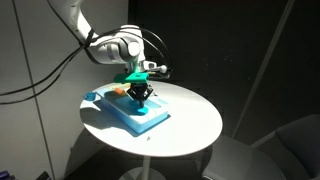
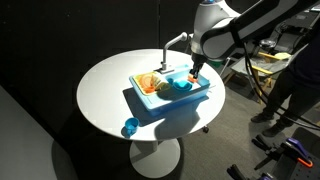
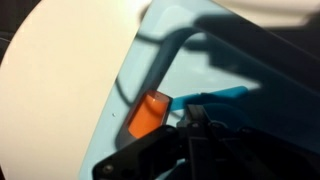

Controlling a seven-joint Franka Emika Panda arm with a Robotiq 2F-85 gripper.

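Observation:
A light blue toy sink (image 2: 158,107) stands on the round white table. My gripper points down into it and is shut; nothing clearly shows between its dark fingertips. A blue piece with a handle (image 3: 215,97) lies just beyond the fingertips in the wrist view, its rest partly hidden by the gripper. An orange piece (image 3: 148,114) sits by the basin wall, to the left of the fingers. From the second exterior view, my gripper (image 2: 192,77) is over the sink's right part, beside a blue bowl (image 2: 180,87).
A white faucet (image 2: 166,56) rises at the sink's back. Yellow and orange pieces (image 2: 150,81) lie in its left part. A blue cup (image 2: 130,127) stands alone on the table (image 2: 100,85). The tabletop left of the sink is mostly clear.

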